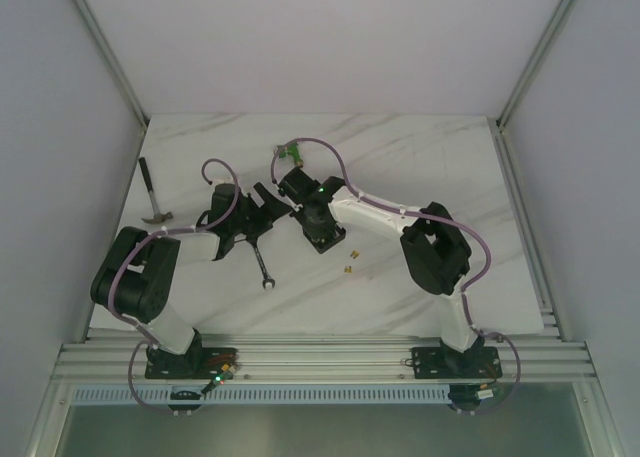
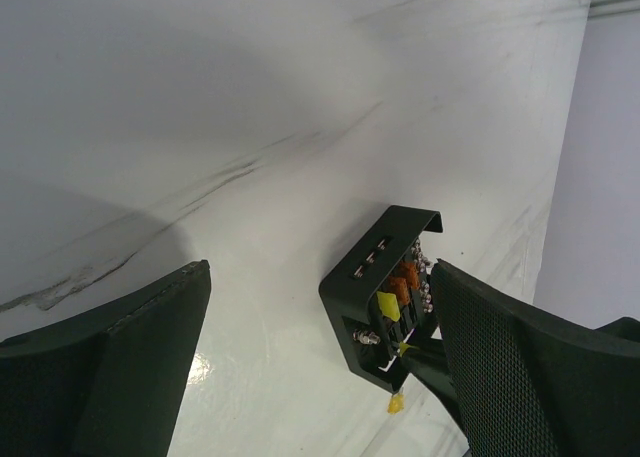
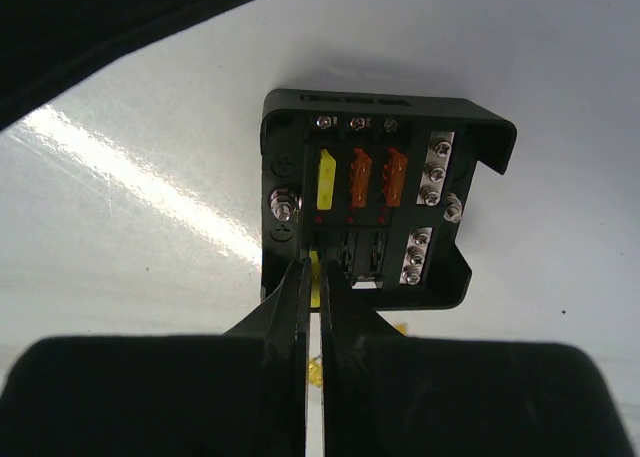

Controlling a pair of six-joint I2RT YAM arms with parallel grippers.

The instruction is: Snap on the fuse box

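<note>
The black fuse box [image 3: 464,277] lies open on the marble table, one yellow fuse [image 3: 326,177] and two orange fuses [image 3: 362,177] seated in its upper row. My right gripper is over the lower left slot, shut on a second yellow fuse that sits at that slot; how deep it sits I cannot tell. My left gripper stands open to the left of the box, which shows beyond its right finger in the left wrist view.
Loose yellow fuses [image 1: 348,269] lie in front of the box. A wrench [image 1: 262,267] and a hammer [image 1: 152,197] are at the left, a green tool [image 1: 294,152] behind. The table's right is clear.
</note>
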